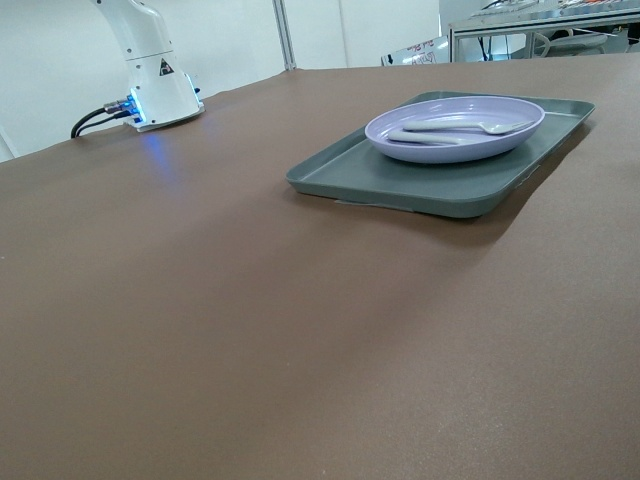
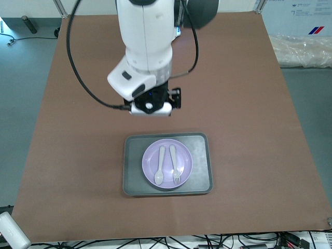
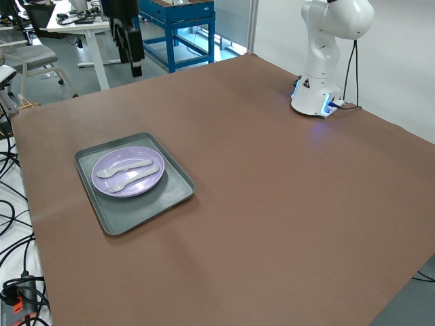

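Note:
My gripper (image 3: 133, 54) hangs high over the table at the top edge of the right view; in the left view its black mount shows under the white wrist, fingers hidden, so whether it is open or shut is unclear. Below and apart from it, a grey-green tray (image 2: 132, 166) (image 3: 170, 200) lies on the brown table, holding a lavender plate (image 2: 150, 161) (image 1: 480, 145). On the plate lie a white spoon (image 2: 158, 176) and a white fork (image 2: 176, 176), side by side.
The brown table (image 2: 83, 129) is otherwise bare, with wide free room around the tray. The arm's base (image 3: 312, 95) stands at the back edge by a white wall. Cables crowd beyond the near edge.

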